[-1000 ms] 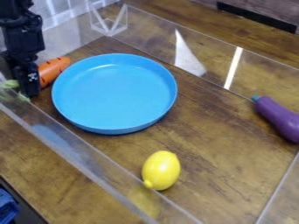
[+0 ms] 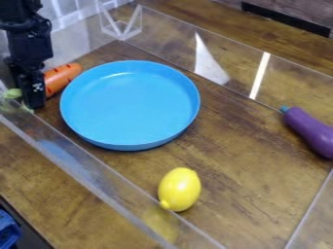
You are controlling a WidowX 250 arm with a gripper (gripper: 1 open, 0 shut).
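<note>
My black gripper [image 2: 29,83] is at the left edge, low beside an orange carrot [image 2: 58,77] whose green top shows near the gripper's lower part. Whether its fingers are around the carrot is unclear. A blue plate [image 2: 130,104] lies just right of the carrot on the wooden surface.
A yellow lemon [image 2: 180,189] lies at the lower middle, and a purple eggplant [image 2: 309,131] at the right. Clear walls border the work area. The wood right of and below the plate is mostly free. A blue object [image 2: 16,235] shows at the bottom left.
The plate sits very slightly further right than before. The gripper and carrot look almost unmoved.
</note>
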